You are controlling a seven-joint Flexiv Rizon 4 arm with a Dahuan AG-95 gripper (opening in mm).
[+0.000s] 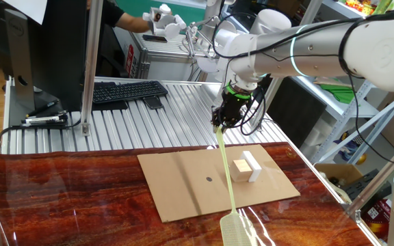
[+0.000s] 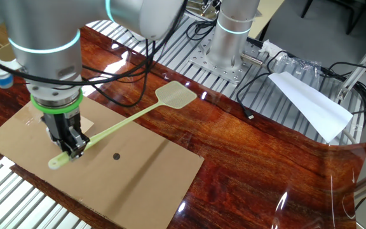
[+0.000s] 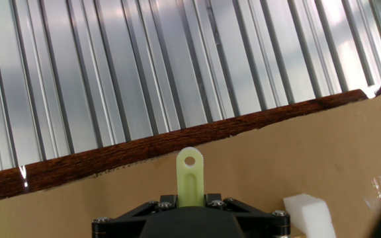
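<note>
A pale yellow-green fly swatter [image 1: 225,166] is held by its handle in my gripper [image 1: 217,128], which is shut on it. In the second exterior view, the swatter's mesh head [image 2: 176,95] points toward the robot's base and its handle end sticks out past my gripper [image 2: 76,147]. The wrist view shows the handle's holed tip [image 3: 190,176] between the two black fingers. On the cardboard sheet [image 1: 176,174] lies a small dark round spot [image 1: 209,179], apart from the swatter.
A wooden block [image 1: 240,171] and a white block [image 1: 251,166] stand side by side on the cardboard. Glossy brown wood-grain covering [image 1: 67,198] surrounds the sheet, mostly bare on the left. A keyboard [image 1: 130,91] rests on the ribbed metal surface behind.
</note>
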